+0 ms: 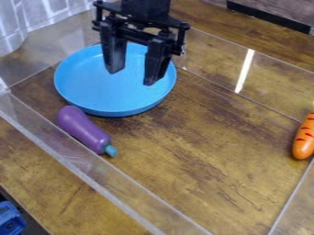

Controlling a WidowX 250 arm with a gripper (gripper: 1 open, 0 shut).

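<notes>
My black gripper hangs over the blue round tray, its two fingers apart and pointing down, with nothing visible between them. The gripper hides part of the tray's back. A purple toy eggplant lies on the wooden surface in front of the tray, to its lower left. An orange toy carrot with dark marks lies at the right edge of the view.
Clear plastic walls run along the left and across the lower part of the view. A blue object sits outside at the bottom left. The wooden floor right of the tray is clear.
</notes>
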